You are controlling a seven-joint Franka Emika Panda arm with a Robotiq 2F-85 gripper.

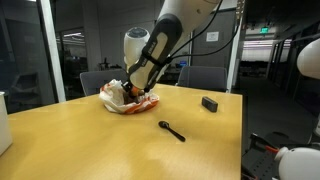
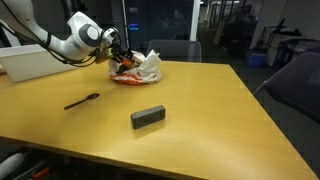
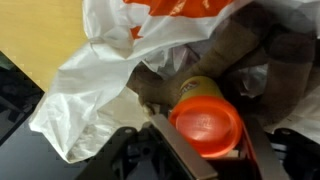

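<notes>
A white plastic bag with red print stands crumpled at the far side of the table, its mouth open in the wrist view. My gripper is down at the bag's opening. In the wrist view an orange-capped container with a yellowish body lies right at the fingers, partly covered by them. Whether the pads press on it or stand clear cannot be told. Brown, soft-looking things fill the bag around the container.
A dark spoon lies on the tan table in front of the bag. A dark grey block rests farther to one side. Chairs stand behind the table. Much of the tabletop is clear.
</notes>
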